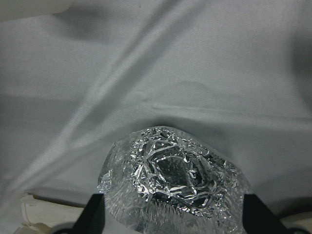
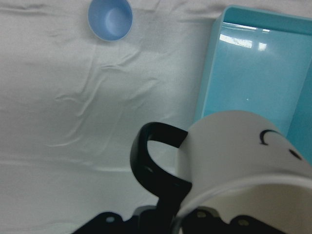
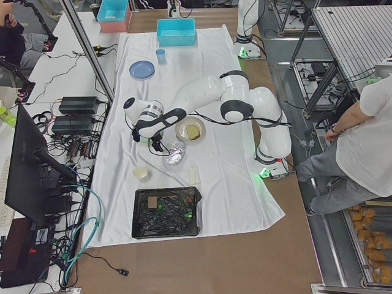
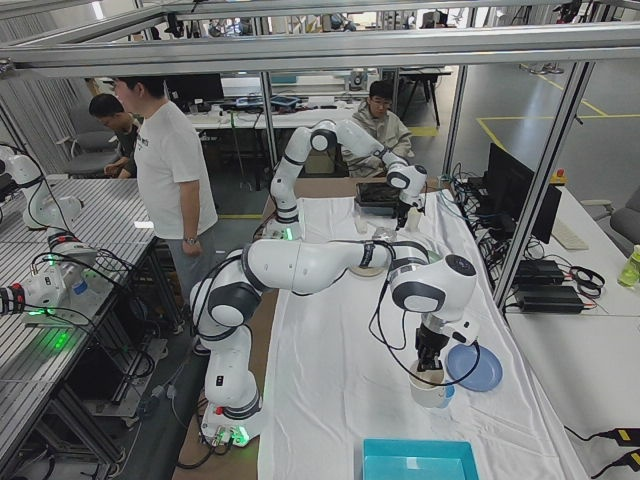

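My left gripper stands open over a crumpled foil-wrapped item (image 1: 170,175) on the white cloth; in the camera left view it is beside that foil (image 3: 175,153). My right gripper (image 4: 430,360) is shut on a white mug (image 2: 234,146) with a black handle (image 2: 146,161) and a drawn face; the mug fills the lower right of the right wrist view, in front of a turquoise bin (image 2: 258,63).
A blue cup (image 2: 109,19) stands beside the bin; a blue plate (image 3: 142,70) is nearby. A cream plate (image 3: 184,135), pale cup (image 3: 141,172) and black tray (image 3: 165,226) are around my left arm. People stand or sit beside the tables.
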